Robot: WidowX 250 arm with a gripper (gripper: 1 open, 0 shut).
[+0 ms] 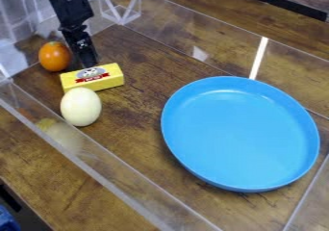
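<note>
My black gripper (80, 44) reaches down from the top left, just behind an orange round object (54, 56) and a yellow box with a red label (92, 77). The gripper looks open, though its fingertips are small and dark here. A round white ball (80, 107) lies in front of the yellow box. A large blue plate (240, 133) fills the right of the view.
Clear plastic walls edge the wooden surface (180, 52) along the left, front and right. The middle of the wood between the box and the plate is free, as is the area toward the back.
</note>
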